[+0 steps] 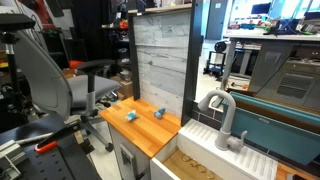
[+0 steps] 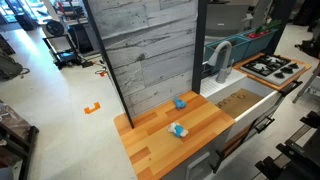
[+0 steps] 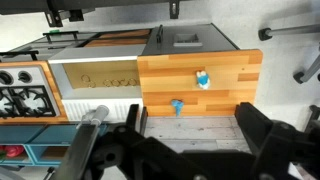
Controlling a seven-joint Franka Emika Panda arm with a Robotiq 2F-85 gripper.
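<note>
On the wooden counter lie two small things. One is a blue piece, near the grey-white back wall. The other is a white-and-blue piece, closer to the counter's front edge. Both show in the second exterior view too, the blue piece behind the white-and-blue piece. My gripper hangs above the counter in the wrist view. Its dark fingers stand wide apart, open, with nothing visibly held between them. The fingertips are clear of both pieces.
Beside the counter is a white-walled compartment with a wooden floor. A tall grey faucet rises behind it. A stovetop lies farther along. The back wall bounds the counter; bare wood surrounds both pieces.
</note>
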